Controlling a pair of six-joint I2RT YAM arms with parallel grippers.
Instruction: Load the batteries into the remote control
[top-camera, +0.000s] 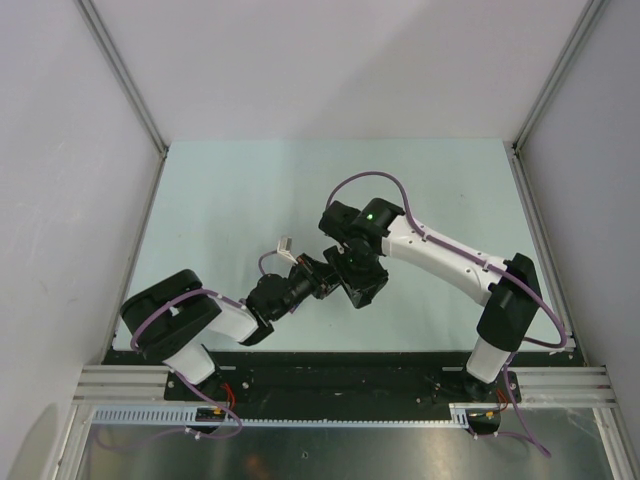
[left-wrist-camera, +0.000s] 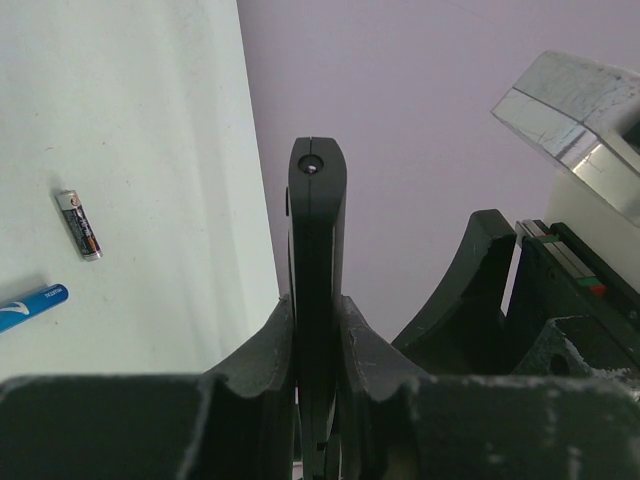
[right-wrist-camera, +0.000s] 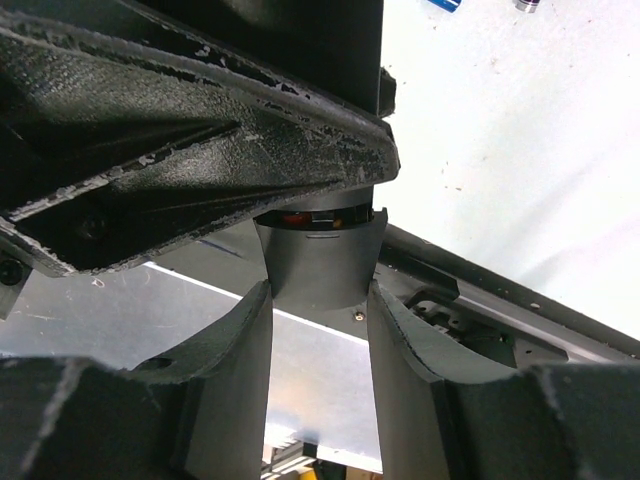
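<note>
In the left wrist view my left gripper is shut on the black remote control (left-wrist-camera: 316, 220), held upright edge-on. My right gripper is at the remote's lower end (right-wrist-camera: 318, 250), its fingers close round that dark end; how far they are shut is unclear. In the top view both grippers (top-camera: 325, 272) meet above the front middle of the mat. A small dark battery (left-wrist-camera: 78, 224) and a blue battery (left-wrist-camera: 30, 305) lie apart on the white mat.
The white mat (top-camera: 220, 180) is clear at the back and right. Its front edge borders a dark rail (top-camera: 330, 370). Grey walls stand at both sides.
</note>
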